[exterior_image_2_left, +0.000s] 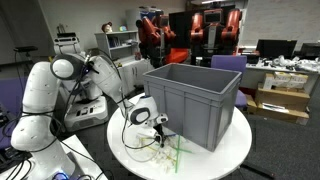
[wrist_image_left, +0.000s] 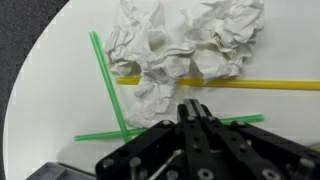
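My gripper is at the bottom of the wrist view, its black fingers together and nothing visible between them. Just ahead of the tips lie white crumpled papers, one at the left (wrist_image_left: 138, 38) and another at the right (wrist_image_left: 225, 38). A flatter crumpled piece (wrist_image_left: 152, 98) is left of the fingers. Across the table runs a yellow stick (wrist_image_left: 275, 85), partly under the papers. One green stick (wrist_image_left: 108, 82) slants at the left; another (wrist_image_left: 95, 136) passes behind the fingers. The exterior view shows the gripper (exterior_image_2_left: 159, 134) low over this scatter.
A large grey bin (exterior_image_2_left: 183, 99) stands on the round white table (exterior_image_2_left: 225, 151), just behind the scatter. Bare tabletop lies to the right and front. Cardboard boxes (exterior_image_2_left: 283, 101) are beyond the table.
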